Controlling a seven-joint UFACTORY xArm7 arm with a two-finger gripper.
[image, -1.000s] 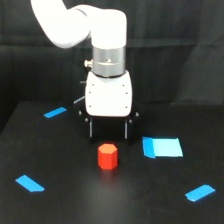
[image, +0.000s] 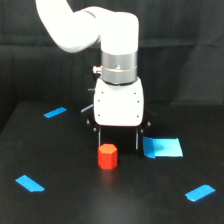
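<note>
A small red block (image: 107, 157) with a hexagonal face stands on the black table in the camera view. Just behind and above it hangs my white gripper (image: 119, 142), shifted slightly to the block's right. Its dark fingers stand apart, though they are hard to make out against the dark background. I see nothing held between them, and the block appears to rest on the table. Whether a finger touches the block cannot be told.
A light blue square (image: 167, 147) with a darker blue piece (image: 149, 147) beside it lies to the gripper's right. Blue tape strips mark the table at back left (image: 55, 112), front left (image: 30, 184) and front right (image: 200, 192). The table's front middle is clear.
My gripper has moved to the right and lower in the view. The red block and the blue pieces have stayed where they were.
</note>
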